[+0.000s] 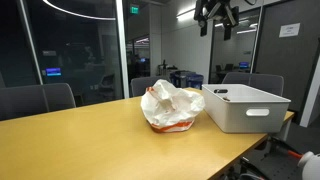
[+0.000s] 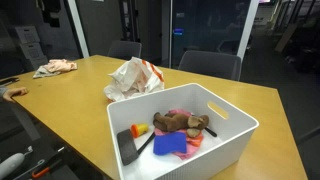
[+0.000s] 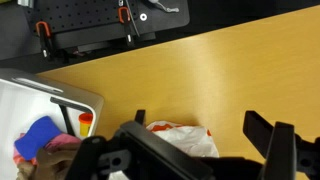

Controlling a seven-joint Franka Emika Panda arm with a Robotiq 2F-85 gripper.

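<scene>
My gripper (image 1: 215, 35) hangs high above the table, open, with its two fingers wide apart and nothing between them. In the wrist view, the gripper shows at the bottom edge, and its dark body partly covers a crumpled white plastic bag with red print (image 3: 190, 137). That bag (image 1: 172, 106) rests on the wooden table beside a white bin (image 1: 246, 116). Inside the bin are a brown plush toy (image 2: 184, 122), a blue cloth (image 2: 170, 144), pink cloth (image 2: 207, 147), an orange and yellow object (image 2: 139, 129) and a dark grey item (image 2: 126, 144).
Much of the wooden table (image 1: 80, 145) is bare on the bag's far side from the bin. Chairs (image 2: 209, 66) line the far edge. A crumpled cloth (image 2: 55, 67) lies at the table's left end in exterior view 2. The robot's mount (image 3: 100, 25) borders one table edge.
</scene>
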